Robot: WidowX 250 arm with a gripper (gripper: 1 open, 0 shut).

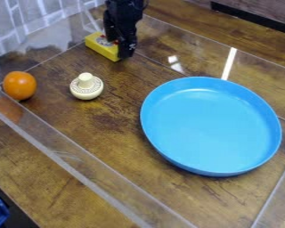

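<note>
At the top of the camera view, my dark gripper [118,39] is low over a yellow box [100,51], hiding part of it; its fingers look apart, on or beside the box. An orange fruit [19,85] sits at the left, and a cream, mushroom-shaped object [86,87] stands right of it. A large blue plate [210,125] lies on the wooden table [133,196] at the right.
Clear plastic walls or strips run along the left and bottom of the work area. A white strip [228,64] lies behind the plate. The middle of the table between box and plate is mostly clear.
</note>
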